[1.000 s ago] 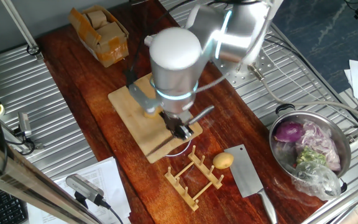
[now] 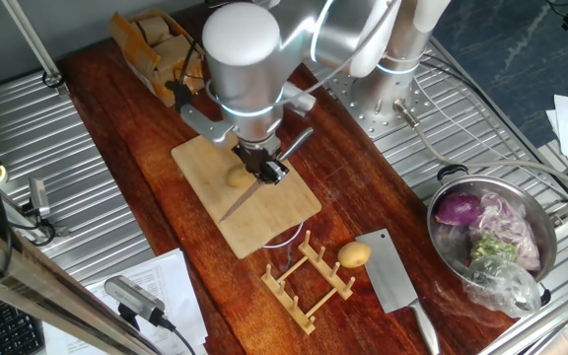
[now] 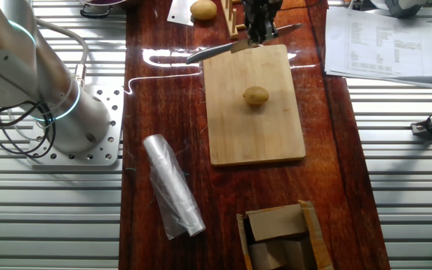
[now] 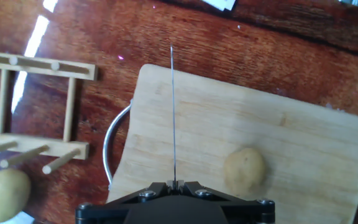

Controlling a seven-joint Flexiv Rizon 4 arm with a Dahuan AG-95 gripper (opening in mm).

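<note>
My gripper (image 2: 264, 176) is shut on a slim knife, whose blade (image 4: 173, 118) points away from the fingers, edge-on in the wrist view. The knife's handle (image 2: 297, 143) sticks out on the other side of the fingers. Below the knife lies the wooden cutting board (image 3: 227, 139) with one potato (image 3: 256, 95) on it. In the wrist view that potato (image 4: 244, 169) is to the right of the blade, apart from it. Knife and gripper hang above the board's end with the wire handle (image 4: 109, 143).
A wooden peg rack (image 2: 308, 283), a second potato (image 2: 354, 254) and a cleaver (image 2: 389, 271) lie near the board. A metal pot (image 2: 547, 237) holds a purple vegetable and bagged greens. A cardboard box (image 3: 310, 225) and a plastic roll (image 3: 172, 184) occupy the opposite end.
The arm has carried the knife from the wire-handle end of the board toward the potato on it. Board, potatoes, rack and cleaver have stayed in place.
</note>
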